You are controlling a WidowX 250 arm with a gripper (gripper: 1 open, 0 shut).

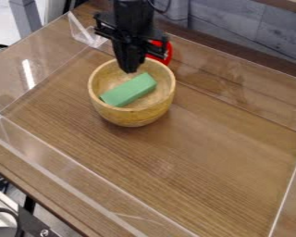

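Note:
A wooden bowl (151, 117) sits on the table, upper centre of the view, holding a green block (129, 90). My black gripper (129, 62) hangs over the bowl's back rim, above and behind the block, with nothing visible between its fingers. I cannot tell how far apart the fingertips are. A red object (165, 56) is partly hidden behind the arm and gripper.
The wooden table (188, 176) is clear to the right and in front of the bowl. A clear plastic piece (86, 32) lies at the back left. A raised edge runs along the back right.

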